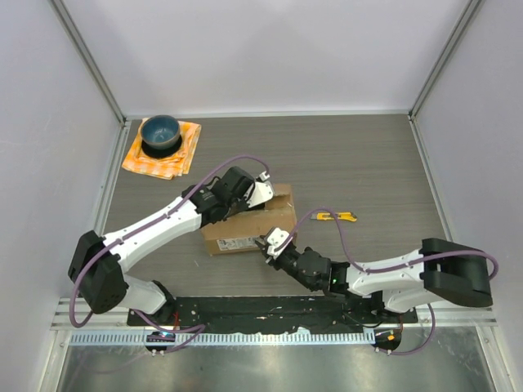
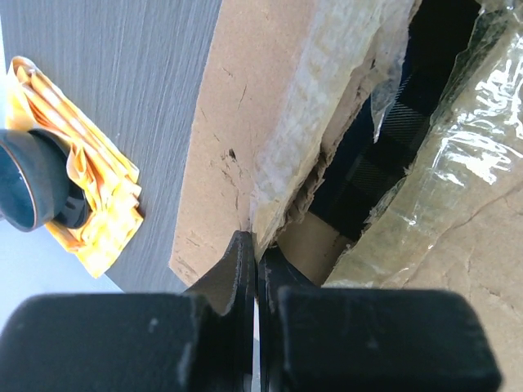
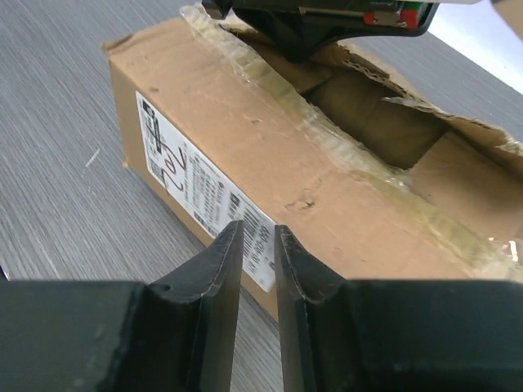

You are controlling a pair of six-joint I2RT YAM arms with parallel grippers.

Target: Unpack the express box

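The cardboard box (image 1: 286,214) sits in mid-table, its top slit open and lined with torn tape. Through the slit, the left wrist view shows dark plaid cloth (image 2: 402,122). My left gripper is shut with the taped edge of a flap (image 2: 237,139) between its fingertips. In the top view the left arm covers the box's left part. My right gripper is partly open, in front of the box side with the white label (image 3: 200,184); nothing shows held between its fingers, and contact with the box cannot be judged.
Right of the box lies a yellow utility knife (image 1: 335,216). A blue bowl (image 1: 161,131) stands on an orange checked cloth (image 1: 173,167) at the back left. The table's back and right areas are otherwise clear.
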